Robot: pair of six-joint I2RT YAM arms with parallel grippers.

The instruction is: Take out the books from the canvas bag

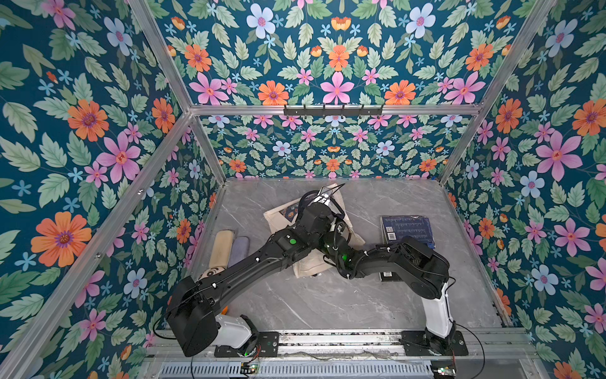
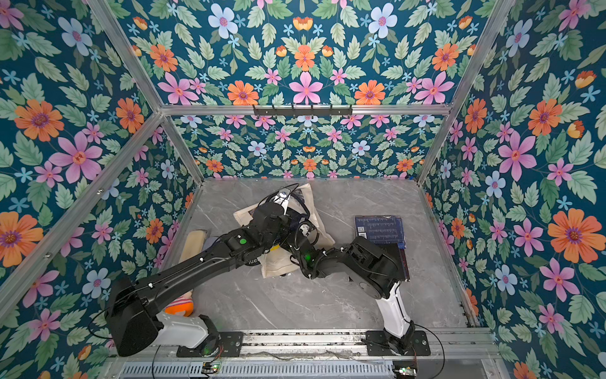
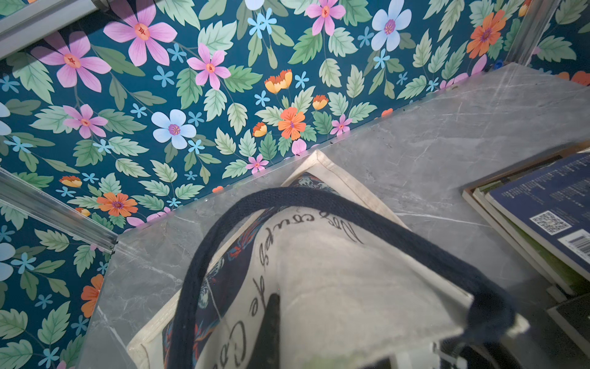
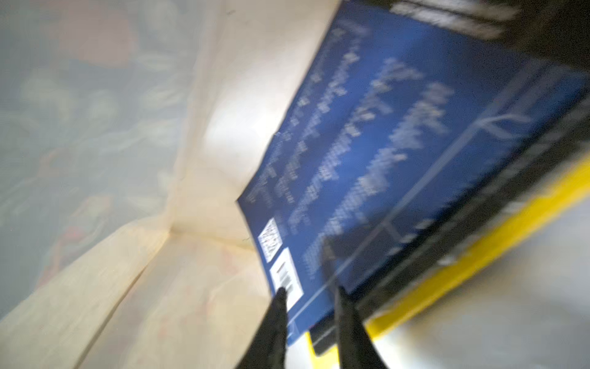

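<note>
The cream canvas bag (image 1: 277, 218) with a dark handle (image 3: 430, 258) lies mid-table under both arms. My left gripper (image 1: 325, 195) is at its top; in the left wrist view it is shut on the bag's cloth (image 3: 368, 289), its tips mostly hidden. My right gripper is inside the bag, part open, at the lower edge of a blue book (image 4: 368, 153), which has a dark and a yellow book (image 4: 491, 246) beside it. The right wrist view is blurred, so contact is unclear.
A pile of books (image 1: 404, 227) lies on the right of the grey table (image 1: 328, 300). Rolled cloths (image 1: 221, 246) and an orange item (image 2: 180, 306) lie at the left. Patterned walls enclose the back and sides.
</note>
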